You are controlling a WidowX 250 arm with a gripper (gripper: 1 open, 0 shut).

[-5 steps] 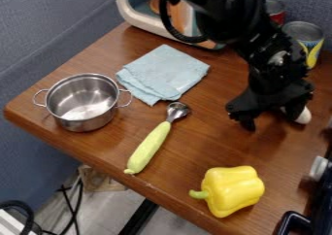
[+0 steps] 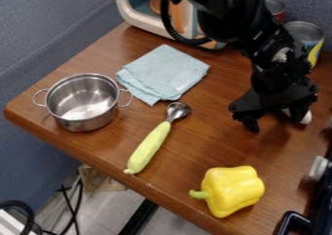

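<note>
A black robot arm reaches down from the top, its gripper [image 2: 273, 115] low over the right part of the wooden table [image 2: 195, 142]. A pale object [image 2: 302, 117] lies partly hidden just behind the gripper at the right; whether the fingers hold it is unclear. A silver pot [image 2: 82, 102] stands at the left. A metal scoop with a pale yellow-green handle lies near the centre. A yellow pepper [image 2: 232, 190] is at the front right.
A folded blue cloth [image 2: 162, 74] lies at the back. Cans [image 2: 305, 37] and a microwave [image 2: 136, 6] line the back edge. A black appliance [image 2: 312, 215] is at the right front. Open table lies around the centre.
The gripper has shifted slightly right over about the last second. The objects on the table look unmoved, apart from the partly hidden pale one, which is hard to tell.
</note>
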